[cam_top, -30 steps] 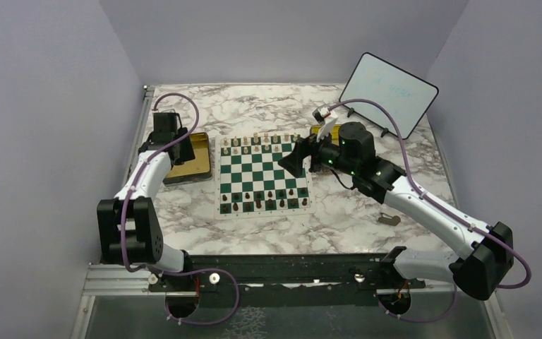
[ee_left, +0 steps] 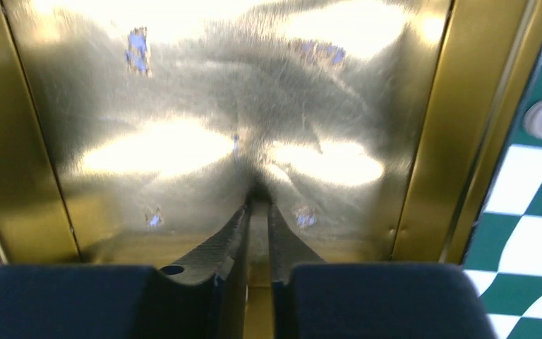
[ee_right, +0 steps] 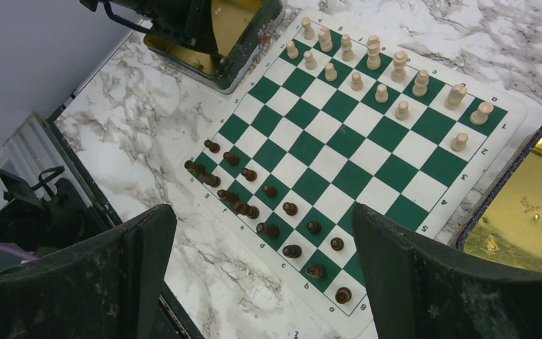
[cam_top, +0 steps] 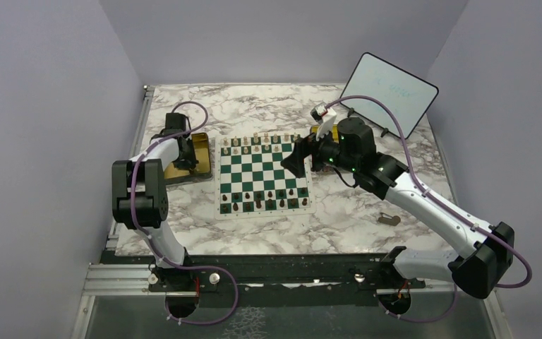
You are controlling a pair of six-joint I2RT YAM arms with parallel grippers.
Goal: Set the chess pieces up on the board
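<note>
My left gripper (cam_top: 190, 164) reaches down into the left gold tray (cam_top: 201, 152). In the left wrist view its fingertips (ee_left: 245, 212) are close together over the shiny tray floor; whether anything small sits between them is unclear. The chessboard (cam_top: 261, 176) carries light pieces (ee_right: 372, 49) along its far side and dark pieces (ee_right: 247, 210) along its near side. My right gripper (cam_top: 291, 164) is raised over the board's right side, its fingers wide open and empty in the right wrist view.
A second gold tray (ee_right: 522, 205) lies right of the board, partly under the right arm. A whiteboard (cam_top: 388, 92) stands at the back right, and a small object (cam_top: 389, 219) lies at the right. The marble table is clear in front of the board.
The left arm has moved forward and the left gripper has gone down and rightward into the tray. The right arm is almost unchanged.
</note>
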